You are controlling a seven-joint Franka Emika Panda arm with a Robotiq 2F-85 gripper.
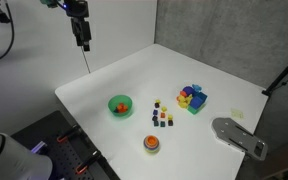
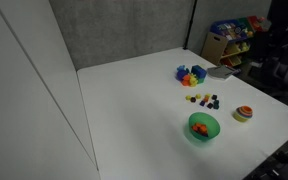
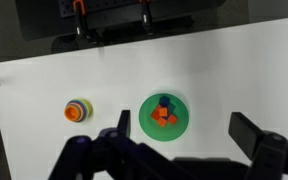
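High above the near-left part of the white table hangs my gripper [image 1: 84,46], well clear of everything on it. In the wrist view my gripper is open, its fingers [image 3: 123,124] spread wide with nothing between them. Below it on the table is a green bowl [image 3: 146,108] holding orange and dark blue small blocks [image 3: 161,113]. The same bowl [image 1: 112,107] appears in exterior view 1. A round stack of coloured rings or cups [image 1: 151,145] stands on the table to its right, topped in orange.
Several small cubes [image 1: 163,117] are scattered mid-table. Farther back sits a cluster of coloured blocks [image 1: 192,99], with a grey metal tray [image 1: 238,137] at the table's right side. Shelves with bins [image 2: 229,42] stand behind. The table's back left is bare.
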